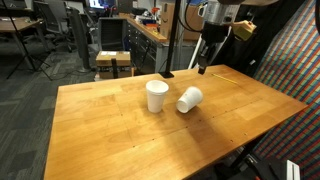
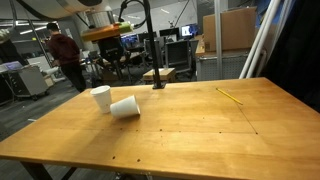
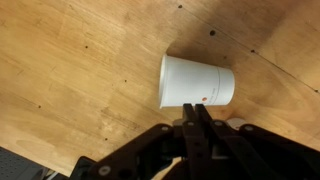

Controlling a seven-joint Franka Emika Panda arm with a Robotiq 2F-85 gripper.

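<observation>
One white paper cup lies on its side on the wooden table, and in the wrist view that cup is just beyond my fingertips. A second white cup stands upright to its left in exterior view 1. Above the table, apart from both cups, hangs my gripper. In the wrist view the gripper has its dark fingers close together, shut, and nothing shows between them.
A thin yellow stick lies on the table, well away from the cups. Much of the tabletop is bare. A dark post rises at the table's back edge.
</observation>
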